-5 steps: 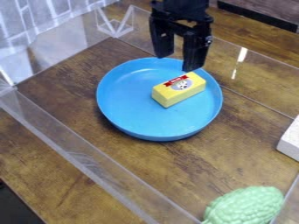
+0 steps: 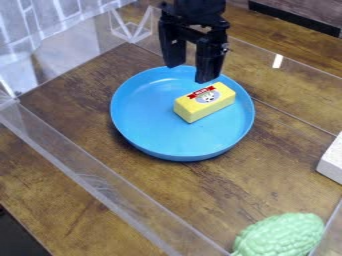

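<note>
A blue plate (image 2: 154, 125) lies in the middle of the wooden surface, with a yellow box (image 2: 206, 106) with a red-and-white label resting on its right half. My dark gripper (image 2: 194, 58) hangs above the back of the plate, behind the yellow box and apart from it. It stands open, and nothing shows between its fingers.
A green crinkled object (image 2: 275, 236) sits at the lower right, and a white block (image 2: 330, 156) at the right edge. Clear walls run along the left. Bare wood (image 2: 67, 85) lies left of the plate.
My gripper has shifted a little to the left over the last second. The plate and yellow box have not moved.
</note>
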